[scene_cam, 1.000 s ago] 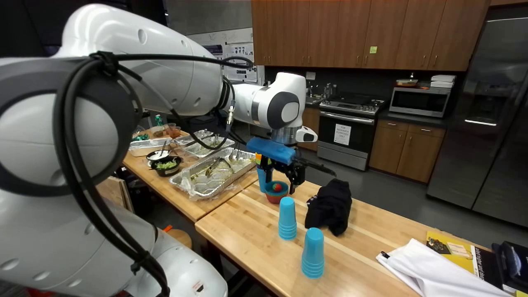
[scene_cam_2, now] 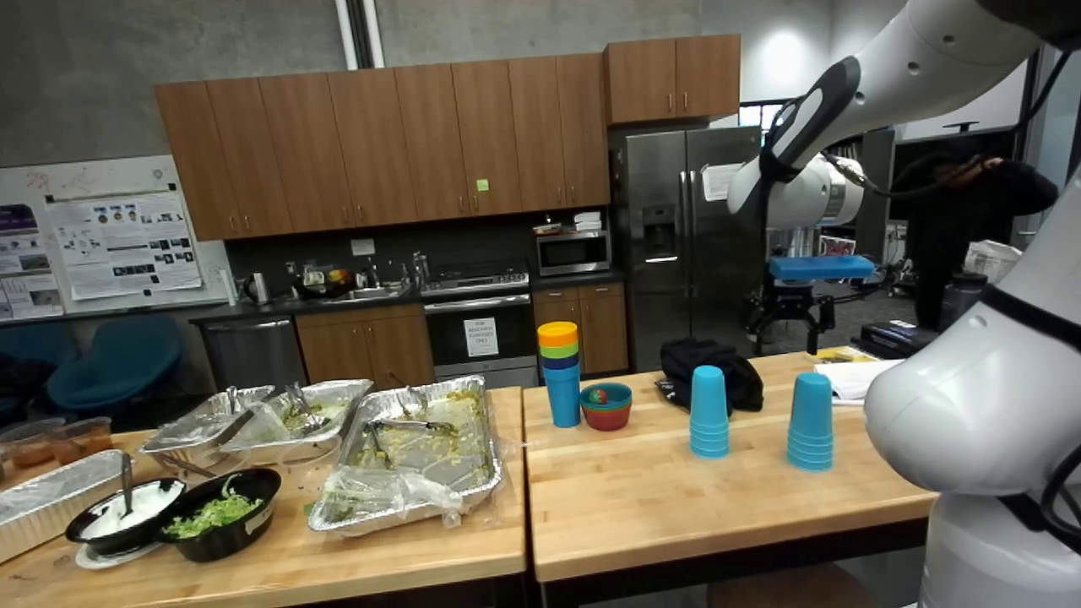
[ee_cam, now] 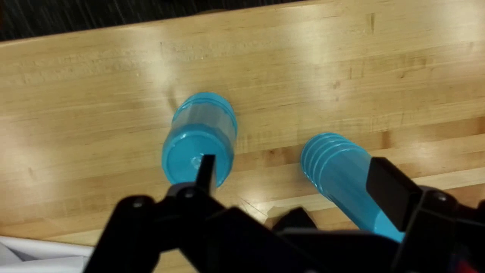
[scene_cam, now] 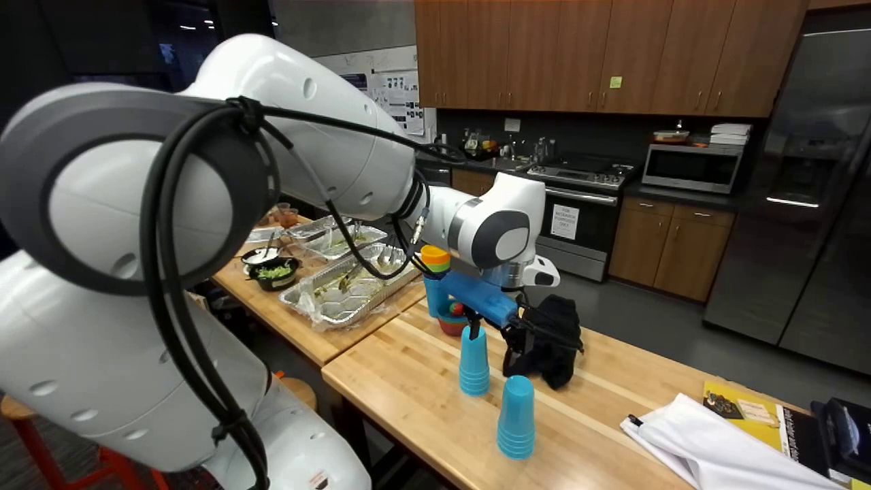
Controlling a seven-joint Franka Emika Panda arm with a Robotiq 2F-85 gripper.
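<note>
Two upside-down stacks of blue cups stand apart on the wooden table. The stack nearer the white cloth [scene_cam_2: 811, 424] shows at the left of the wrist view, its top cup [ee_cam: 193, 154] partly behind one finger [ee_cam: 207, 170]. Farther along is the other stack [scene_cam_2: 709, 410], at the wrist view's right, partly covered by the other finger [ee_cam: 391, 193]. My gripper [scene_cam_2: 785, 339] hangs above table height, open, with nothing held between its fingers. In the first exterior view a dark fingertip [scene_cam: 473, 328] overlaps the top of the farther stack [scene_cam: 474, 367]; contact cannot be judged.
A black cloth bundle [scene_cam_2: 714, 373] lies behind the stacks. Bowls [scene_cam_2: 605, 407] and a tall stack of coloured cups [scene_cam_2: 562, 375] stand to the left. White cloth [scene_cam: 722, 449] covers the far right. Foil trays [scene_cam_2: 410, 456] fill the other table. The front tabletop is clear.
In the first exterior view, my arm has swung right and the gripper has turned, coming from beside the bowls toward the two blue stacks. The cups have not moved.
</note>
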